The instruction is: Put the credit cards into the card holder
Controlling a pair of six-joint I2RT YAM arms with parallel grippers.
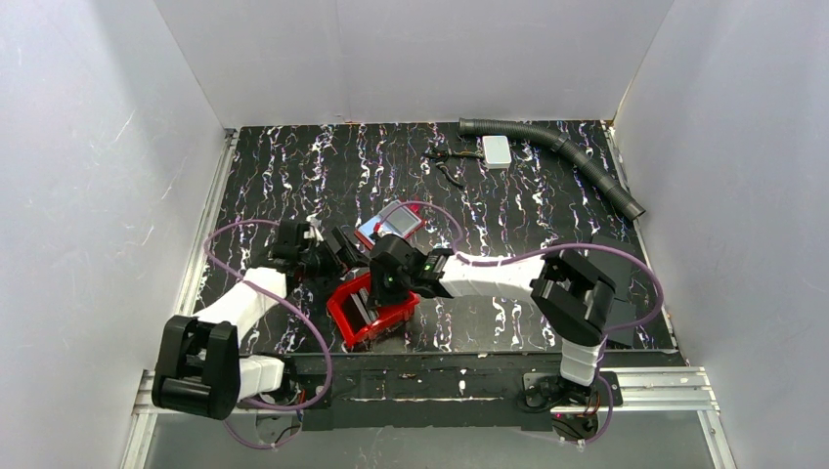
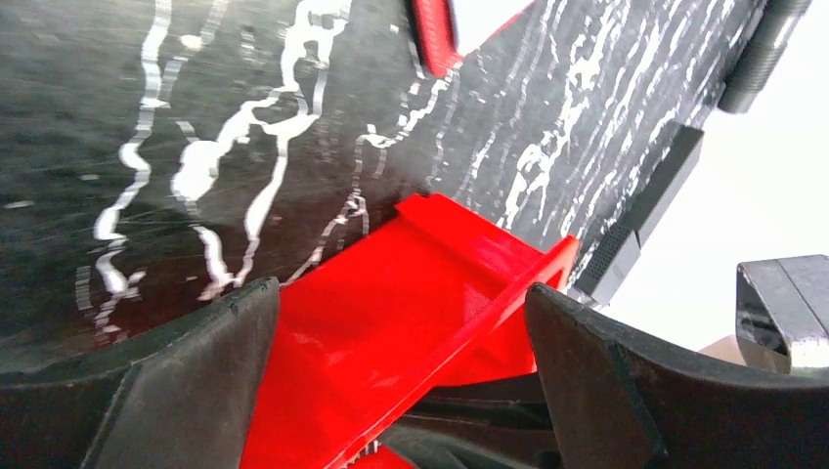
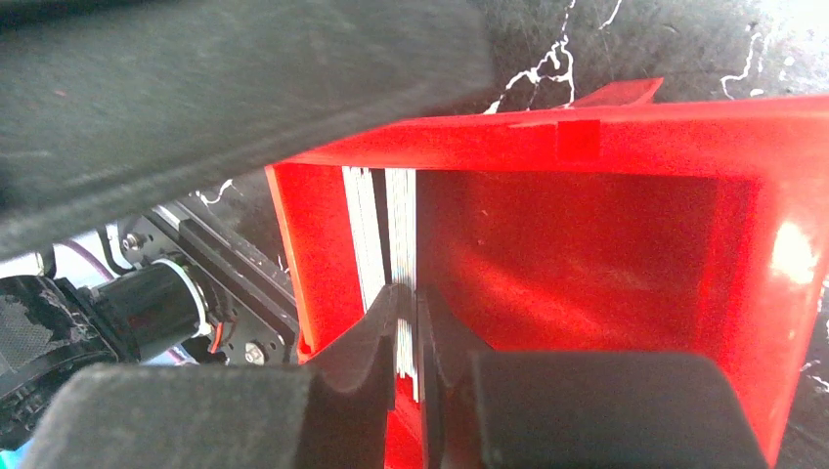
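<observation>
My right gripper is down in the red card holder [image 1: 347, 327], shut on some white cards [image 3: 401, 225] standing edge-up inside it; a second stack of white cards [image 3: 362, 220] stands beside them, toward the holder's narrow end. My left gripper [image 1: 342, 249] is open just behind and left of the holder; in the left wrist view the holder [image 2: 342, 322] lies below and between its fingers.
A red-edged object with a pale panel [image 1: 396, 223] lies behind the holder. Pliers [image 1: 440, 156], a white box [image 1: 496, 151] and a black hose [image 1: 567, 147] are at the back. The back-left table is clear.
</observation>
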